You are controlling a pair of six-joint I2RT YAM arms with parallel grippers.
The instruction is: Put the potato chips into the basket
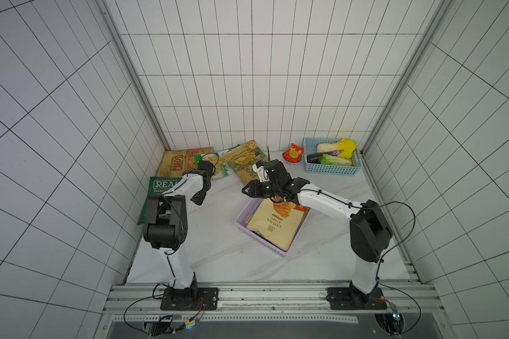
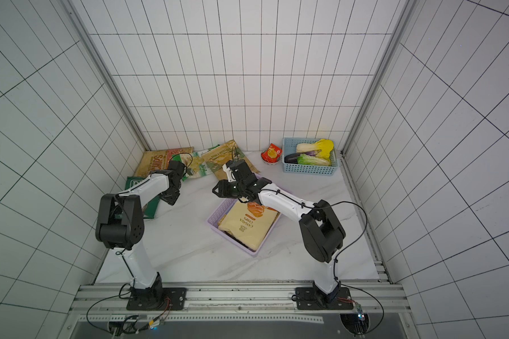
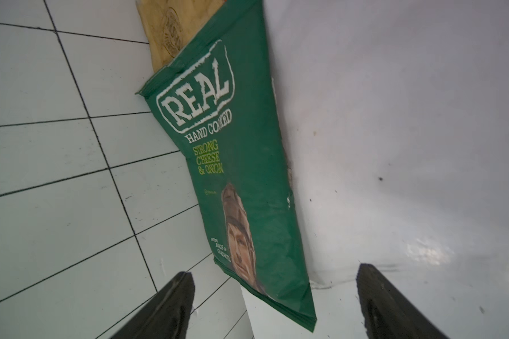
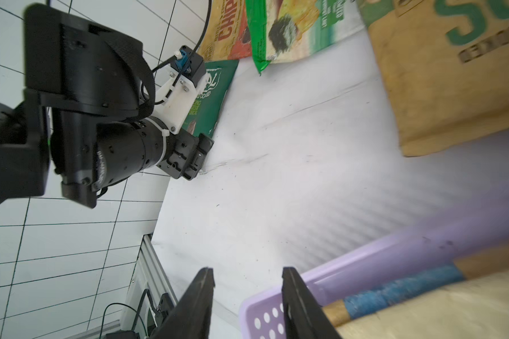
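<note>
A green REAL chips bag (image 3: 248, 197) lies along the left wall, below my left gripper, whose fingers stand apart with nothing between them. A lilac basket (image 1: 248, 226) sits centre front with a cream cassava chips bag (image 1: 274, 223) inside. My right gripper is over the basket's back-left side, fingers apart and empty. Brown chips bags (image 4: 446, 96) and a green-and-white bag (image 4: 291, 31) lie along the back.
A blue basket (image 1: 333, 169) of vegetables stands at the back right, beside a small red bag (image 1: 293, 152). Bare table surrounds the lilac basket at front left and right.
</note>
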